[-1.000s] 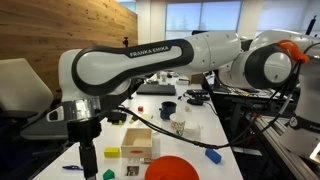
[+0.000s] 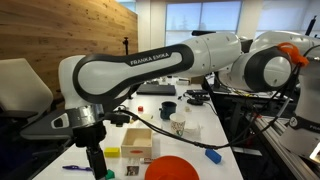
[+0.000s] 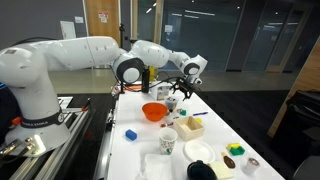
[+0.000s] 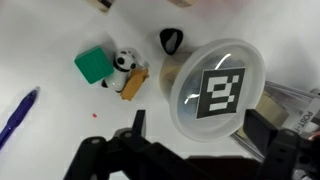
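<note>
My gripper stands open in the wrist view, its dark fingers apart, with nothing gripped between them. Ahead of them is a round, clear-lidded container [image 4: 185, 100] with a black-and-white square marker [image 4: 219, 93] on it. To its left lie a green block [image 4: 94, 65], a small panda figure [image 4: 123, 64] and an orange-brown piece [image 4: 135, 83]. In exterior view 1 the gripper [image 2: 97, 166] hangs low at the near left of the table, close to a green piece [image 2: 109, 174]. The container is not clear in that view.
A red bowl [image 2: 172, 169], an open tan box [image 2: 137, 141] and a yellow block [image 2: 112, 153] stand to the right of the gripper. Farther off are a white mug [image 2: 177, 123] and a blue block [image 2: 213, 156]. A white plate [image 3: 200, 152] shows in exterior view 2.
In exterior view 1 the hand has shifted slightly right over the last second. The objects on the table look unmoved.
</note>
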